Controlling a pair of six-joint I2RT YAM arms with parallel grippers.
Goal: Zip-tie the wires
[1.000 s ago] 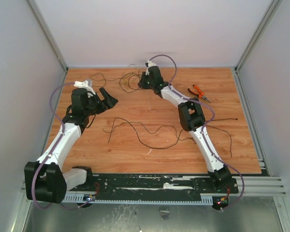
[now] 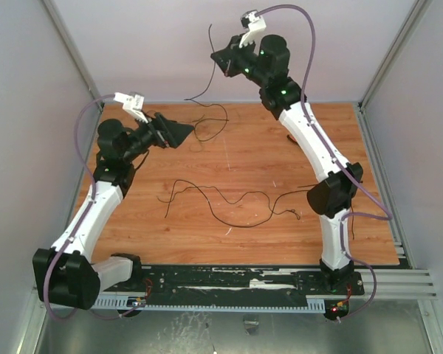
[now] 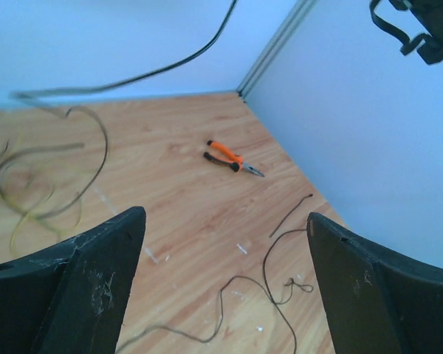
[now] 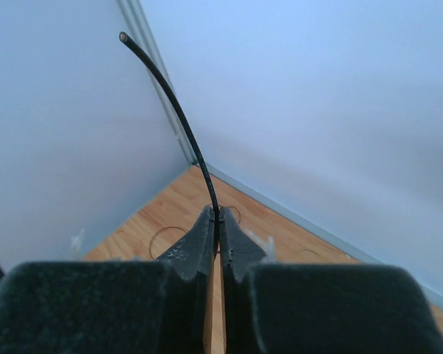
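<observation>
High over the back edge of the table, my right gripper is shut on a thin black wire. One end of that wire sticks up past the fingertips, and the rest hangs down to a loose tangle at the back. My left gripper stands open with nothing between its fingers; in the top view it hovers left of the tangle. A yellow strand shows among the looped wires in the left wrist view. No tie around the wires can be made out.
Another long black wire lies in curves across the middle of the table. Orange-handled pliers rest at the back right, mostly hidden by my right arm from above. Small white scraps dot the wood. The front of the table is mostly bare.
My right gripper has risen from the tangle and come somewhat toward the front, lifting one wire by its end. The left gripper has shifted slightly to the right and turned, staying open.
</observation>
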